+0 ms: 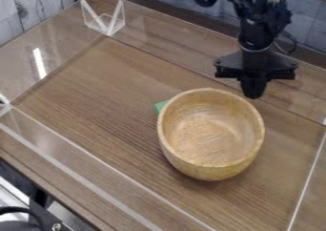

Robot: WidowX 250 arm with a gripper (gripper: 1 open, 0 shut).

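Observation:
The black robot arm (258,46) reaches down from the top right, its gripper (253,80) low over the wooden table just behind a large pale wooden bowl (211,154). The gripper looks shut, with nothing visible between its fingers, though its tips are small and dark. A small green object (160,108) is partly hidden behind the bowl's left side.
The wooden table (90,101) is mostly clear on the left and in front. A clear plastic V-shaped stand is at the back left.

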